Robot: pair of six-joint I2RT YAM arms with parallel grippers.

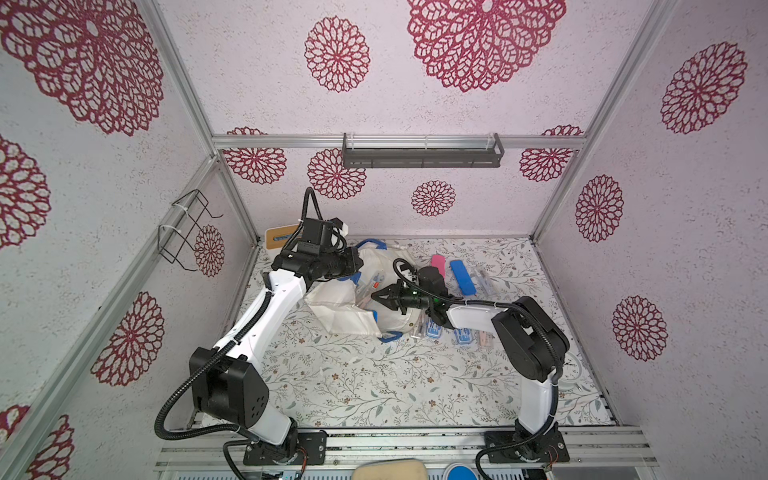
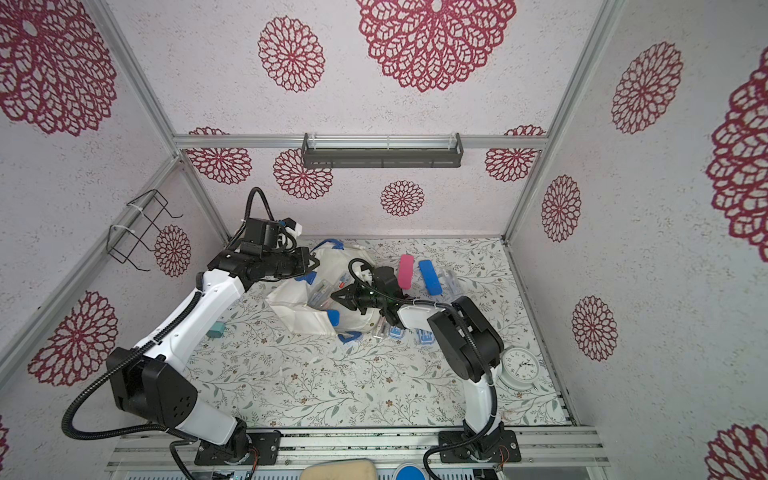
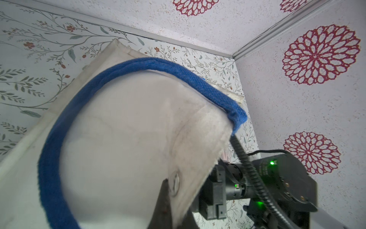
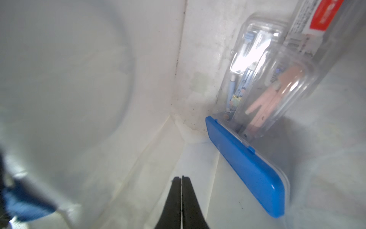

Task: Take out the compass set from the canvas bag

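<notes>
The cream canvas bag with blue handles lies open at the centre. My left gripper is shut at its rim, the canvas pinched between the blurred fingertips. My right gripper is shut over the bag's interior, nothing showing between its fingers. Inside, the right wrist view shows a clear case with blue-handled items, another with pink pieces, a blue-backed case and a red-labelled pack. Whether one is the compass set I cannot tell for certain.
Pink and blue cases and several clear packs lie right of the bag. A clock stands at the right front, a tan-topped box at the back left. The front centre of the table is clear.
</notes>
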